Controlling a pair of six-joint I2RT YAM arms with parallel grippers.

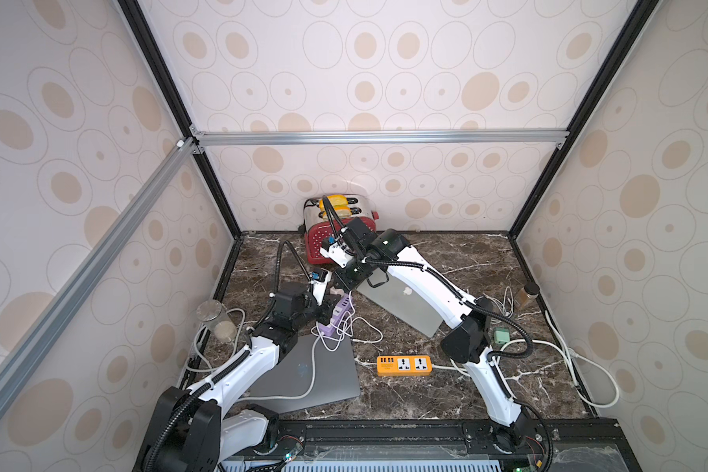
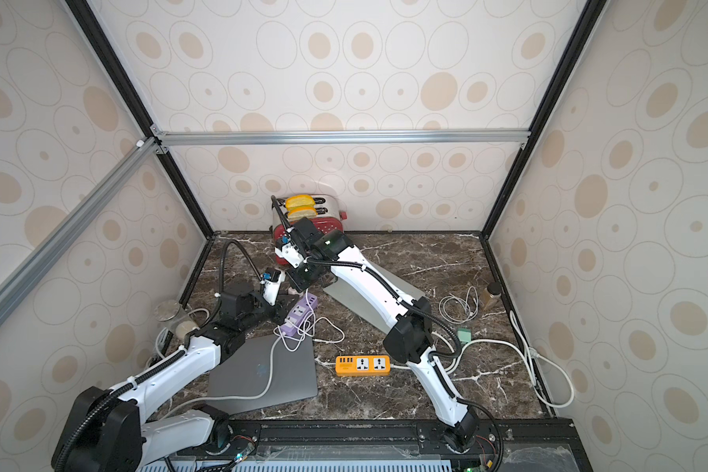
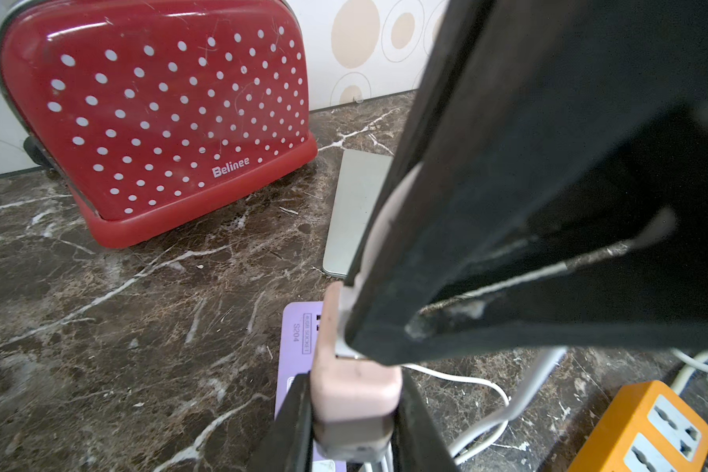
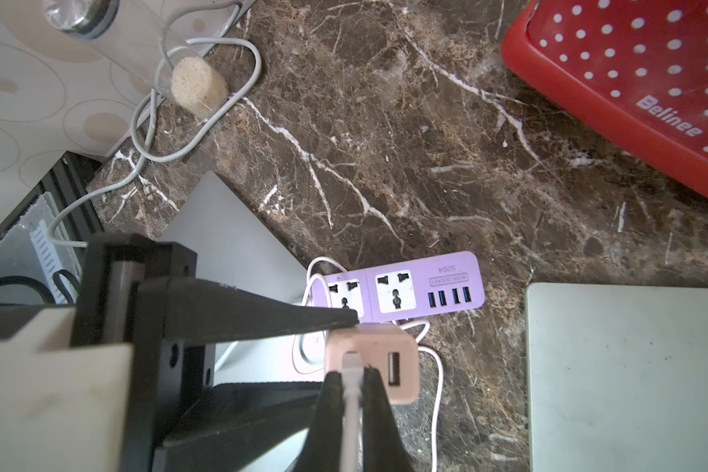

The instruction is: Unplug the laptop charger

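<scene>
A pink charger (image 3: 358, 397) with a cable plug in it is raised above the purple power strip (image 4: 464, 279). My left gripper (image 1: 330, 306) grips the charger's body from below; its fingers show on either side of it in the left wrist view. My right gripper (image 1: 340, 279) is closed at the white plug end (image 4: 351, 409) on the charger's top, coming from the upper right. Its dark body covers much of the left wrist view. White cables hang in loops around the purple strip.
A red toaster (image 1: 330, 240) stands at the back. An orange power strip (image 1: 403, 365) lies front centre. A grey laptop (image 1: 283, 377) lies front left, a silver laptop (image 1: 409, 310) centre right. A glass jar (image 1: 212, 314) stands at the left.
</scene>
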